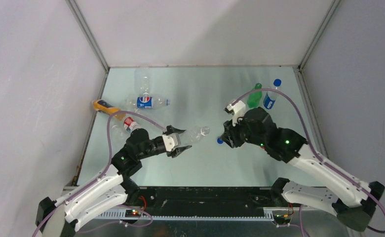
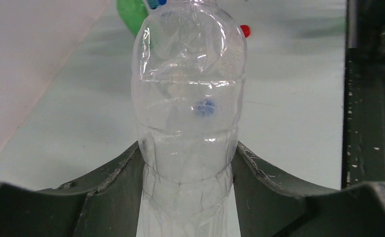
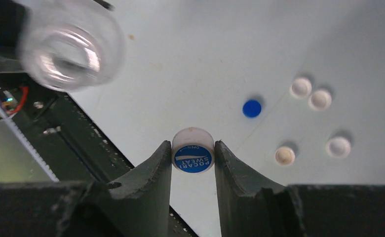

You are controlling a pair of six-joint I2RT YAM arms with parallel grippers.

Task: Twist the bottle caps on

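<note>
A clear empty bottle (image 1: 194,136) lies nearly horizontal in my left gripper (image 1: 174,143), above the table; in the left wrist view the bottle (image 2: 188,98) has the fingers closed round its body, neck pointing away. My right gripper is shut on a white cap (image 3: 193,133) with a blue label, held above the table. The bottle's open mouth end (image 3: 69,54) shows blurred at the upper left of the right wrist view, apart from that cap. Loose caps lie below: a blue cap (image 3: 251,108) and several white caps (image 3: 320,99).
Several bottles lie at the back left, including a Pepsi bottle (image 1: 146,102) and an orange one (image 1: 101,107). A green bottle (image 1: 254,96) and a blue-capped bottle (image 1: 272,96) stand at the back right. The front middle of the table (image 1: 190,173) is clear.
</note>
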